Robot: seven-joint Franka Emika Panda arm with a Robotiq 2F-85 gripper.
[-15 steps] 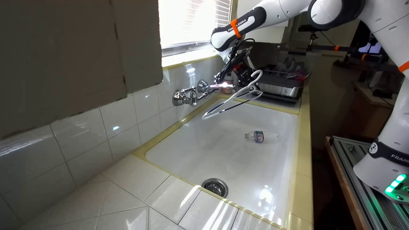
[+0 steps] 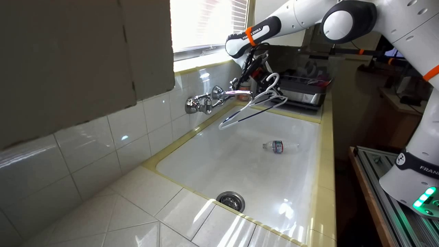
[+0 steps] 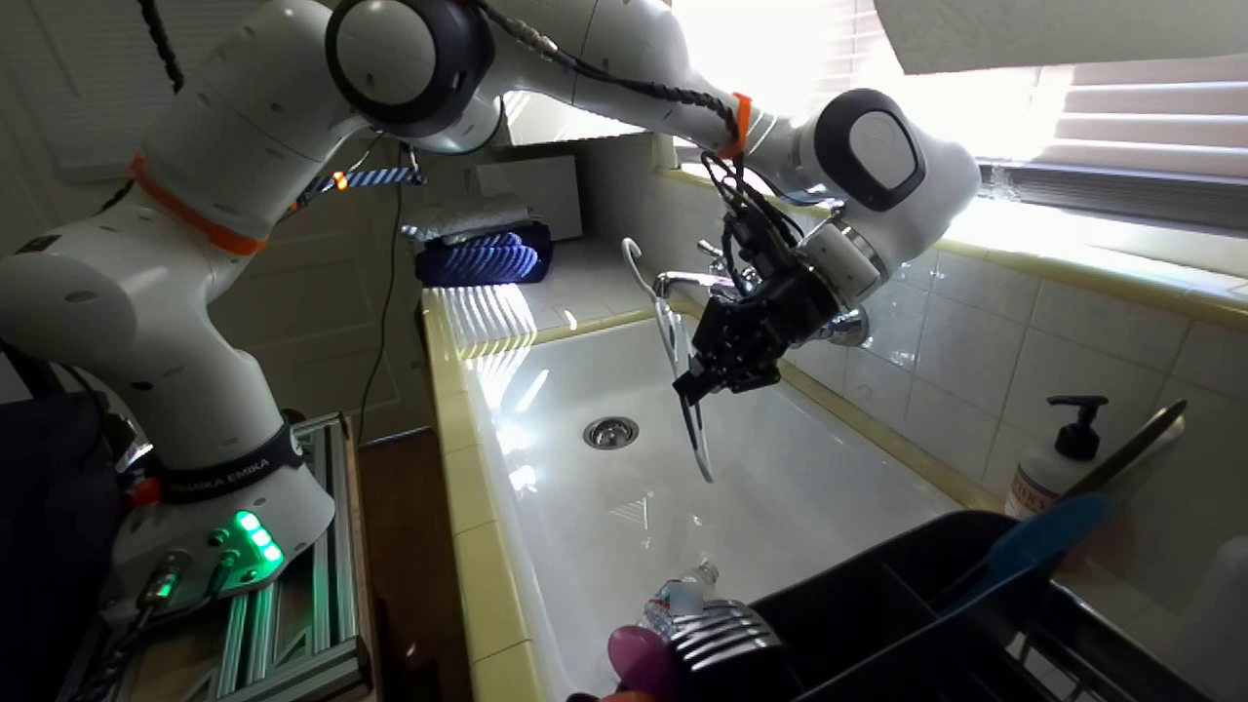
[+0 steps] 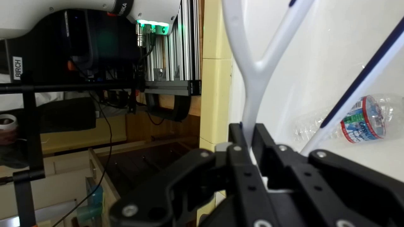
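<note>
A white clothes hanger with dark strips (image 2: pixel 246 107) hangs tilted above the sink basin. In the wrist view my gripper is shut on the hanger (image 4: pixel 257 73), its black fingers pinching one white bar just below a fork in the plastic. From the other side, the gripper (image 3: pixel 690 388) stands over the basin with the hanger (image 3: pixel 669 333) reaching above and below it. The hanger's hook (image 2: pixel 272 78) points upward. On the basin floor, apart from the hanger, a clear plastic bottle (image 2: pixel 277 146) with a printed label lies on its side.
The chrome faucet (image 2: pixel 205 103) juts from the tiled wall close to the hanger. A dark dish rack (image 3: pixel 901 597) with utensils stands at one end, near a soap bottle (image 3: pixel 1053 462). Around the drain (image 2: pixel 231 201) the white basin is clear.
The hanger and gripper have shifted slightly, with the hanger's lower end a little to the right and its hook a little higher and left. The bottle has not moved.
</note>
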